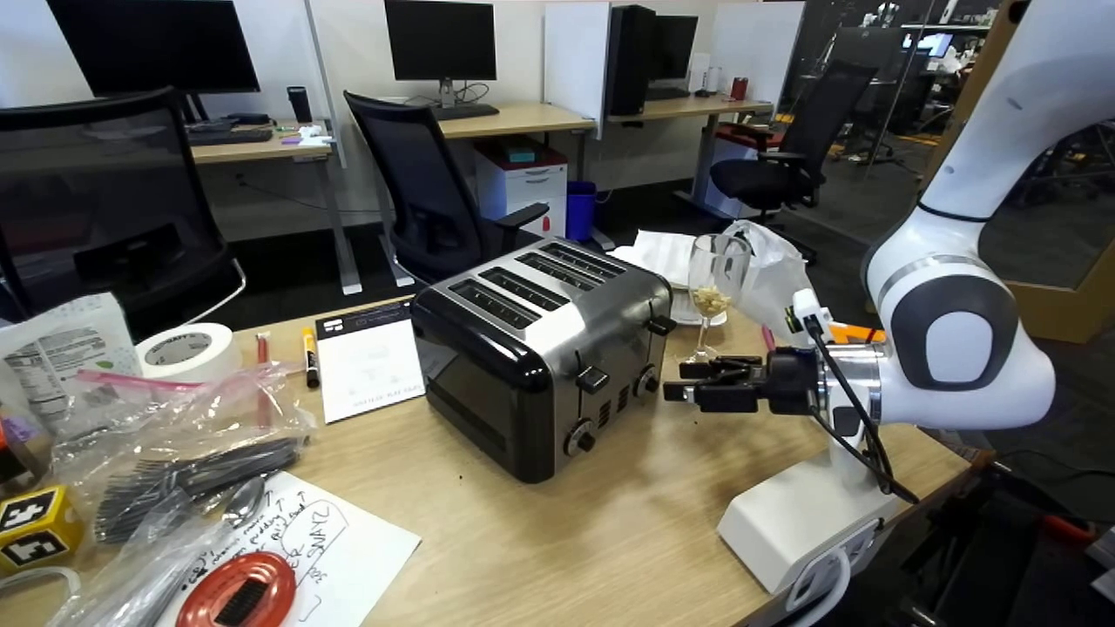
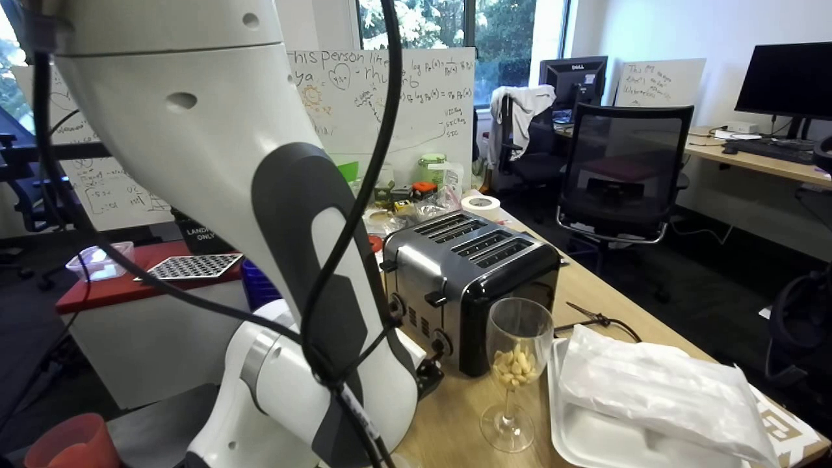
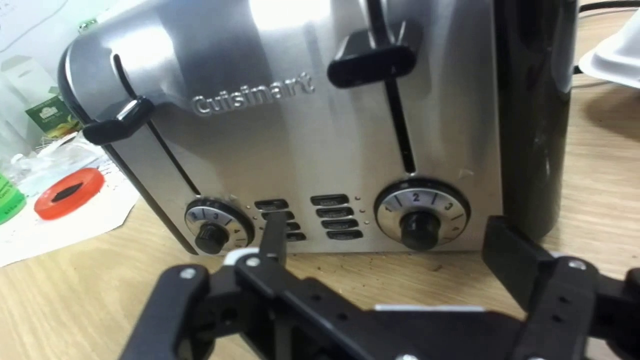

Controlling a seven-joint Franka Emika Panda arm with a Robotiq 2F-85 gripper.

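Observation:
A steel and black four-slot toaster stands on the wooden table. Its front, with two levers and two dials, fills much of the wrist view. There the right dial lies between the lines of my open fingers, while the left dial is outside them to the left. My gripper is apart from the toaster, with nothing between its fingers. In exterior view 1 the gripper is level with the dials, on their right. The arm largely hides it in exterior view 2.
A stemmed glass with pale pieces inside stands close by the toaster's corner. Beside it lies a white tray with a plastic bag on it. Bags, tape and paper crowd the table's other end; wood in front of the toaster is bare.

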